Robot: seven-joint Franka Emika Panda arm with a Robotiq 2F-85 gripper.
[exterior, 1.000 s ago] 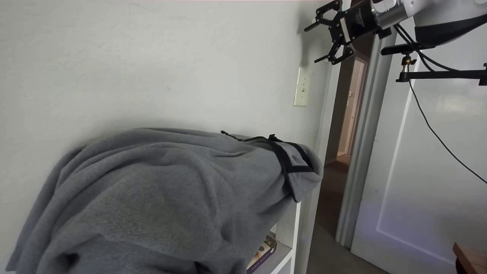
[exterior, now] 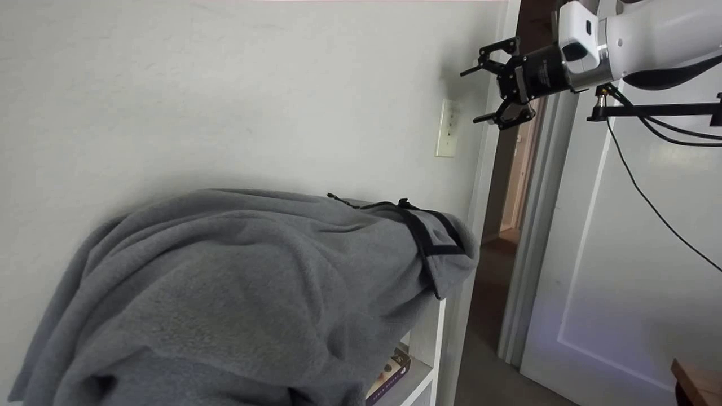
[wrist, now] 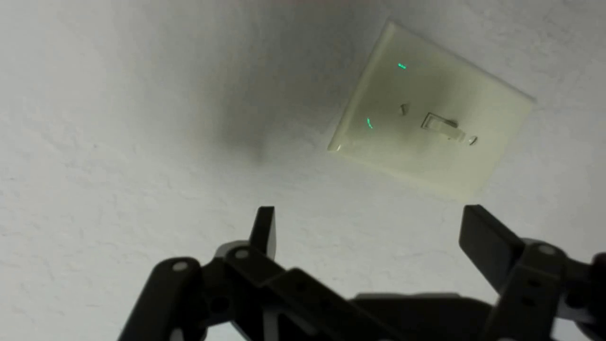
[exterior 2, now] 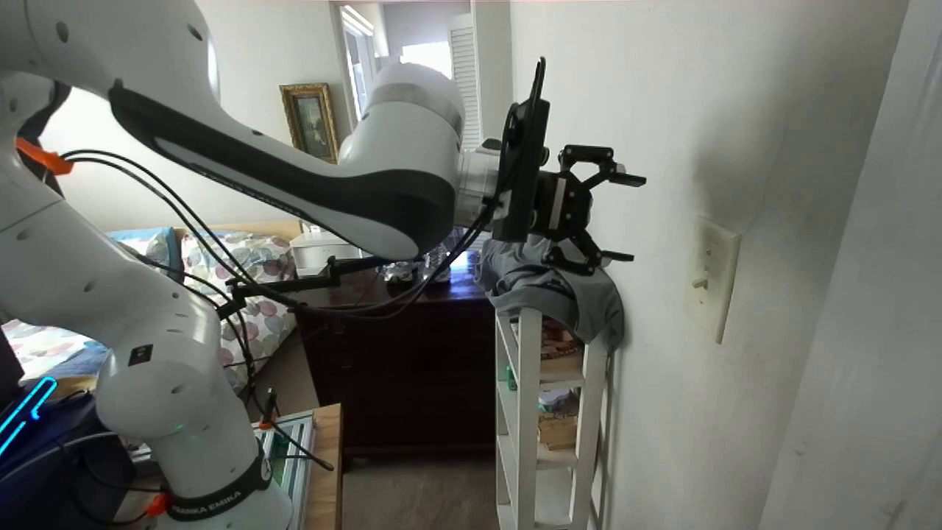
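Observation:
On the white wall is a cream light switch plate (exterior: 447, 128) with a small toggle (wrist: 444, 127), which points toward the plate's lower screw. My gripper (exterior: 471, 96) is open, its fingers spread wide with nothing between them. It stands out from the wall, apart from the plate. In the second exterior view the gripper (exterior 2: 633, 219) is to the left of the plate (exterior 2: 715, 281), mostly higher than it. The wrist view has the whole plate above the two fingertips, nearer the right one, with bare wall between them.
A grey fleece (exterior: 223, 291) drapes over a narrow white shelf (exterior 2: 528, 397) against the wall, below the gripper. The door frame (exterior: 497, 135) and a white door (exterior: 609, 270) lie to the right in the first exterior view. Wall around the plate is clear.
The gripper has moved down, and slightly right in the first exterior view, to nearer the plate's height. It was open before too. The plate and fleece have stayed in place.

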